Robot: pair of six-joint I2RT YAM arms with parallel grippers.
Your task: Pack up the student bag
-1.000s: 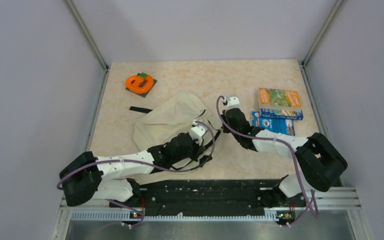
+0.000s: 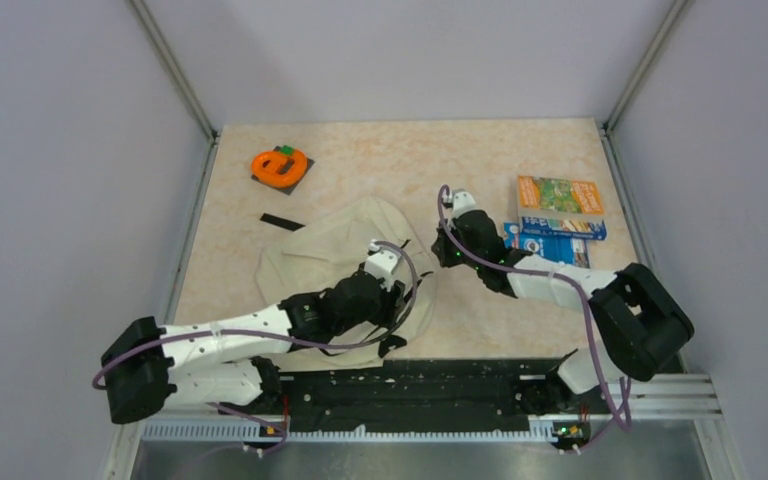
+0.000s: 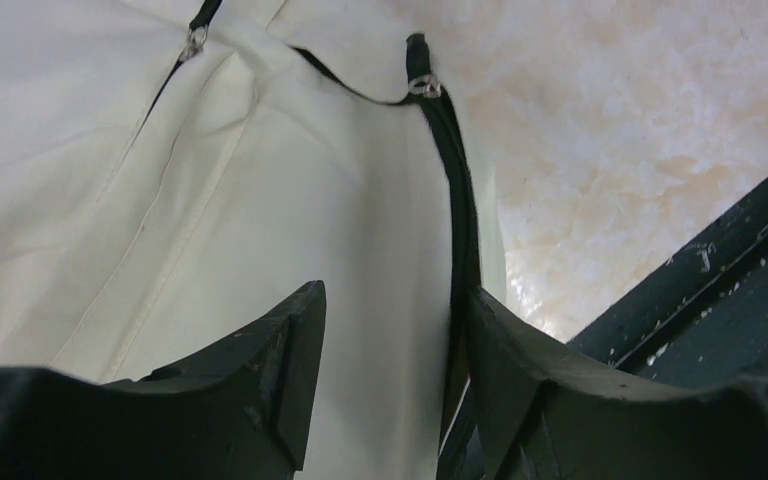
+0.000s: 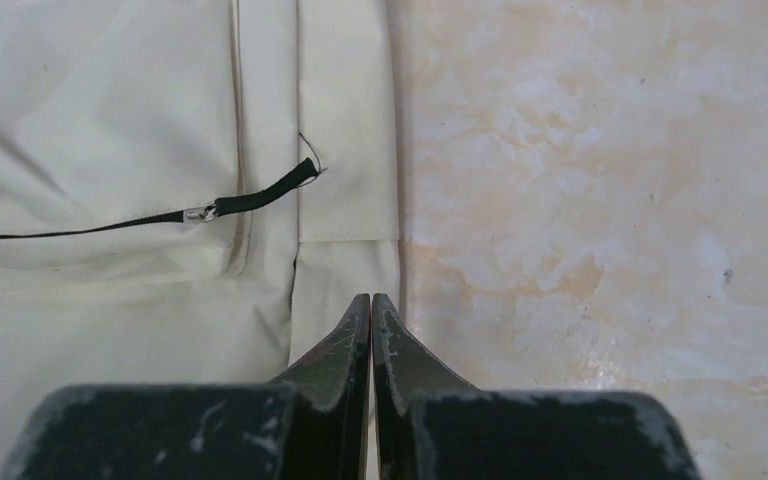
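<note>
A cream bag [image 2: 335, 235] lies flat on the table with black zips along its seams. Over its right side my left gripper stands open, the fabric showing in the gap. One of its fingers [image 3: 505, 350] overlaps the black zip strip [image 3: 457, 170] along the bag's side; whether it touches the cloth, I cannot tell. In the right wrist view, my right gripper is shut, nothing showing between its fingertips, over the bag's right border. A zip pull with a black tab [image 4: 265, 195] lies up and left of it.
Two books, an orange-green one [image 2: 560, 196] and a blue one [image 2: 550, 246], lie at the right. At the far left an orange pumpkin-shaped item [image 2: 280, 168] rests on a dark square. A black strip [image 2: 281, 222] lies beside the bag. The table's back middle is bare.
My left arm moved left. The bag lies slightly farther left than a second ago.
</note>
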